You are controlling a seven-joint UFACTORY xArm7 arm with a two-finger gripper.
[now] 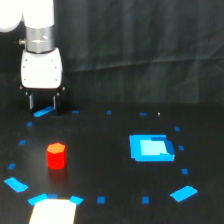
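Observation:
My gripper (43, 102) points downward at the upper left, above the dark table. Its two dark fingers stand apart, and only a blue strip on the table shows in the gap. A red block (56, 156) with a six-sided outline rests on the table, nearer the camera than the gripper and a little to its right. To the right of centre lies a blue square piece (136, 148) with a pale centre. Neither of these touches the gripper.
A pale, cream-coloured object (52, 213) is cut off by the bottom edge at left. Blue tape marks and strips, such as one blue strip (184, 193) at lower right, are scattered on the table. Open room lies between the red block and the blue square.

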